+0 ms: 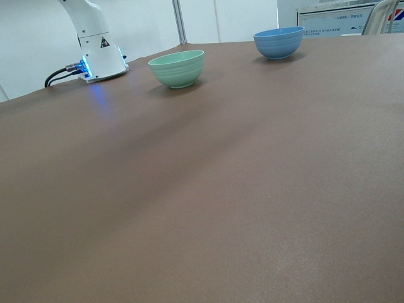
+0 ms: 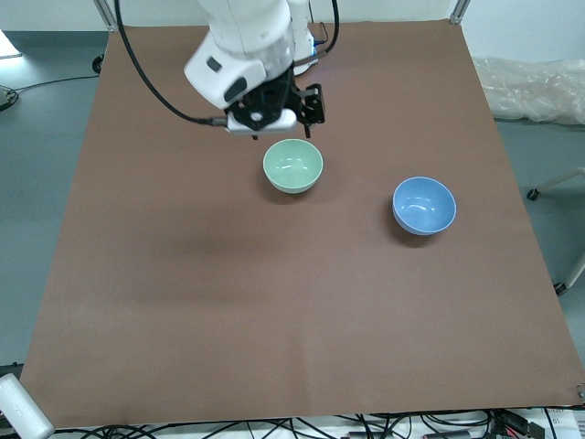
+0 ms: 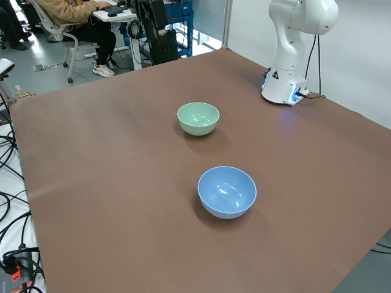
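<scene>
A mint green bowl (image 2: 292, 166) (image 1: 176, 69) (image 3: 198, 119) sits upright near the middle of the brown table (image 2: 302, 311). A light blue bowl (image 2: 424, 206) (image 1: 278, 43) (image 3: 226, 192) stands apart from it, to its right in the left camera view. My gripper (image 2: 281, 132) hangs above and behind the green bowl at the top of the left camera view; its fingers are partly hidden by the white housing, so whether it is open or shut is unclear. The top and right camera views show the arm's base but not the gripper.
The table is otherwise bare, with wide free room in front of and around both bowls. Cables and equipment line one edge. A seated person at a desk is beyond the table in the right camera view.
</scene>
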